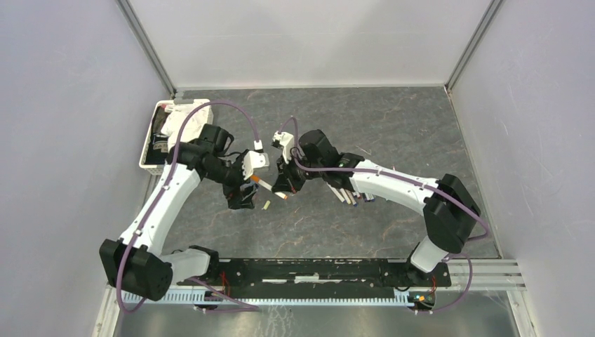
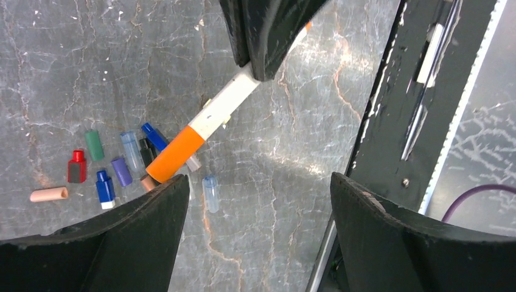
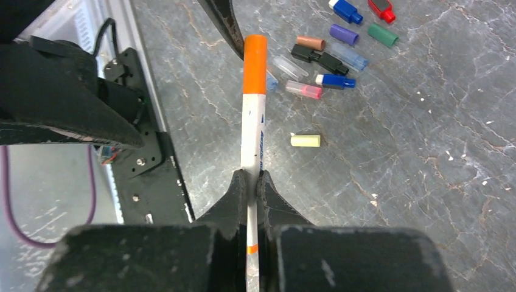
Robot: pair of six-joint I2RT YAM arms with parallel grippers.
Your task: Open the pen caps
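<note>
My right gripper is shut on a white marker (image 1: 265, 184), gripping its pale barrel. The marker's orange cap (image 3: 255, 61) points away from the right gripper toward my left gripper. In the left wrist view the orange cap (image 2: 176, 153) lies close to the tip of the left finger, not centred between the two fingers. Those left fingers (image 2: 131, 234) stand well apart with nothing held between them. A second orange band (image 3: 252, 249) shows at the marker's other end, behind the right fingertips.
Loose caps in several colours, such as a green one (image 2: 94, 145) and a red one (image 2: 76, 167), lie below the left gripper. A yellow cap (image 3: 305, 140) lies apart. Several markers (image 1: 344, 196) rest under the right arm. A white basket (image 1: 149, 167) stands at back left.
</note>
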